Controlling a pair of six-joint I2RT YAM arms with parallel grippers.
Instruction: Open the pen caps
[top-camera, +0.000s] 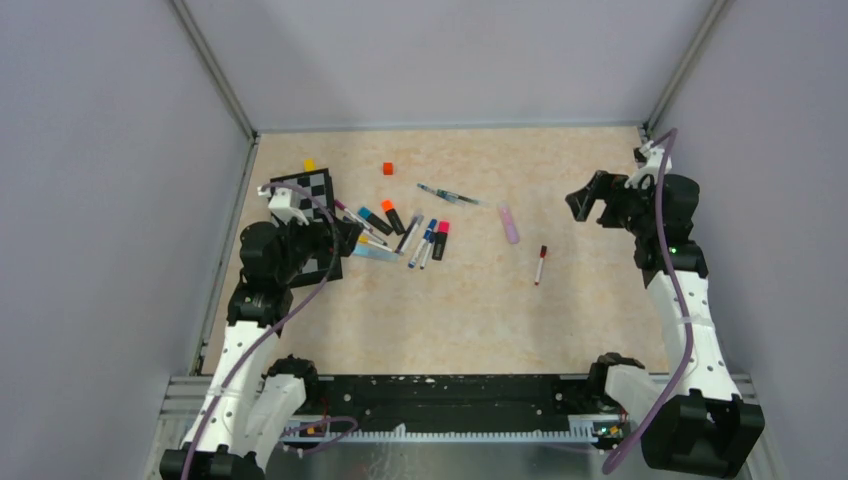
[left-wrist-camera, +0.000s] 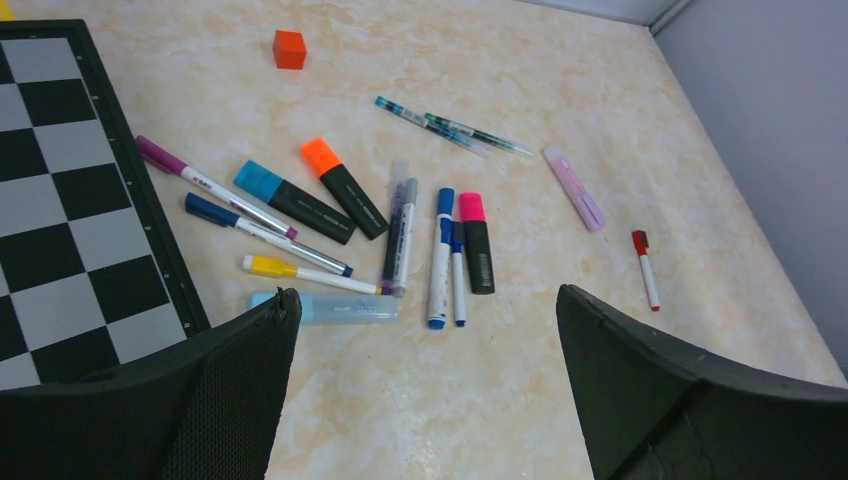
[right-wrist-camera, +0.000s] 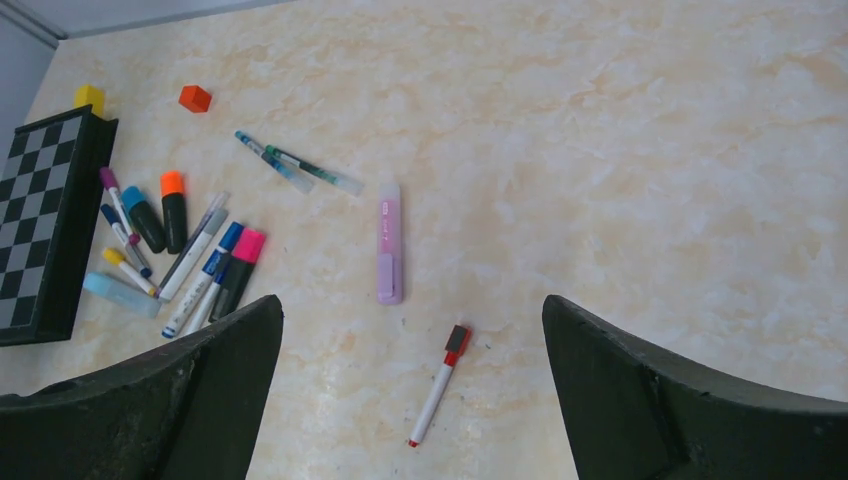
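Several capped pens and markers lie in a loose group mid-left on the table, among them an orange-capped marker (left-wrist-camera: 352, 200), a pink-capped marker (left-wrist-camera: 477, 250), a blue-capped marker (left-wrist-camera: 440, 265) and a yellow-capped pen (left-wrist-camera: 322, 278). A pink pen (right-wrist-camera: 389, 240) and a red-capped pen (right-wrist-camera: 436, 390) lie apart to the right, two thin teal pens (left-wrist-camera: 430, 125) farther back. My left gripper is open above the left side, the pens in front of it. My right gripper is open and empty, high over the right side.
A black-and-white checkerboard (left-wrist-camera: 85, 260) lies at the left, with a yellow cube (right-wrist-camera: 89, 98) behind it. An orange cube (left-wrist-camera: 289, 52) sits at the back. The table's right and front areas (top-camera: 470, 320) are mostly clear. Walls bound the left, back and right.
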